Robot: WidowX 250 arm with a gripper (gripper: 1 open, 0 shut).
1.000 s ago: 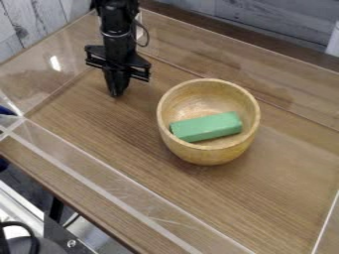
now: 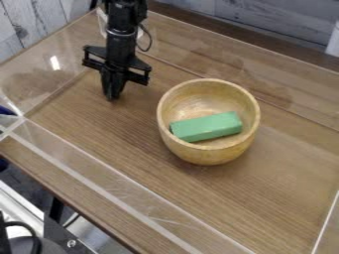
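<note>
A black robot arm (image 2: 119, 40) hangs from the top left of the camera view, with its gripper (image 2: 115, 89) low over the wooden surface, left of a round tan bowl. The fingers are small and dark and look shut, with nothing visible between them. In the bowl (image 2: 239, 104) lies a green block (image 2: 207, 127), tilted slightly.
The wooden table (image 2: 159, 198) is mostly clear in front and at the right. Dark cables (image 2: 20, 233) lie at the lower left corner. The surface's left edge shows at the far left.
The arm and gripper have shifted slightly, the arm's upper part a little differently posed. The bowl and green block have not visibly moved.
</note>
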